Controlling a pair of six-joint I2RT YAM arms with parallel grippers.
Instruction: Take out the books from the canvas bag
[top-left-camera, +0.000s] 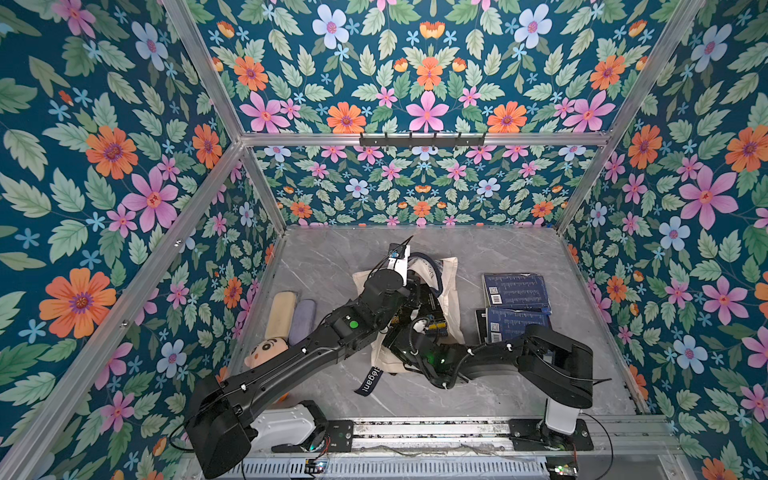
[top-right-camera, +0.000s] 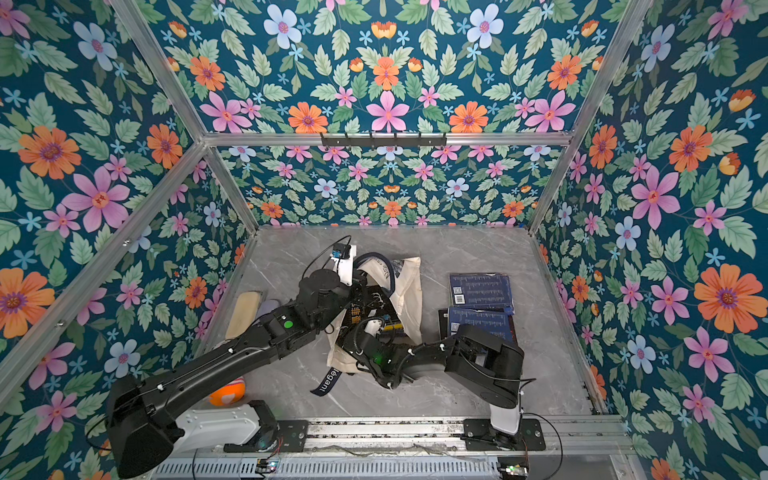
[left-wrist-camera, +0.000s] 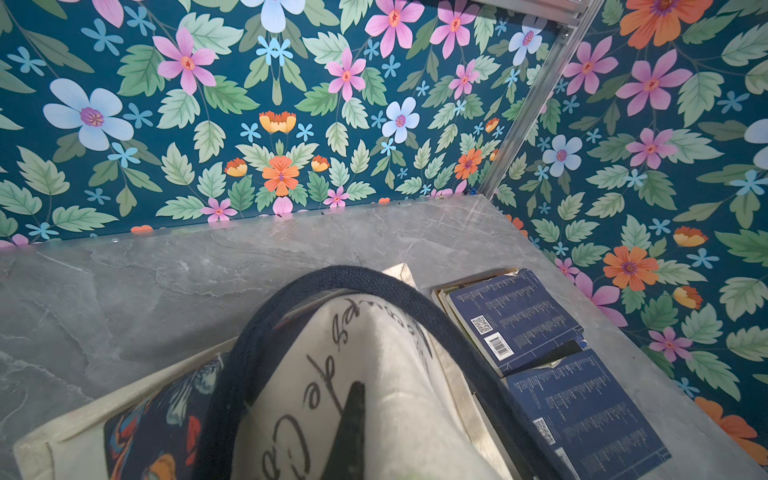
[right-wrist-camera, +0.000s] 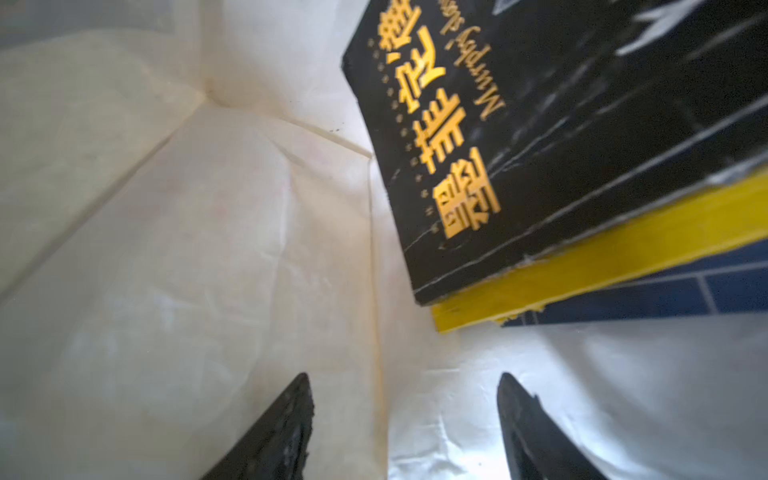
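Note:
The canvas bag (top-left-camera: 448, 304) lies mid-table, largely hidden under my arms. My left gripper (top-left-camera: 396, 284) is at the bag's upper part; in the left wrist view its dark handle (left-wrist-camera: 312, 276) and cream cloth fill the foreground, and the fingers are hard to make out. My right gripper is inside the bag, part open with nothing between its fingers, just before a black book (right-wrist-camera: 552, 128) with gold lettering and yellow edges. Blue-covered books (top-left-camera: 512, 292) lie stacked to the bag's right.
Rolled cloths (top-left-camera: 280, 312), a plush face (top-left-camera: 264, 352) and an orange object (top-right-camera: 226, 393) lie at the left. The back corners of the table are clear.

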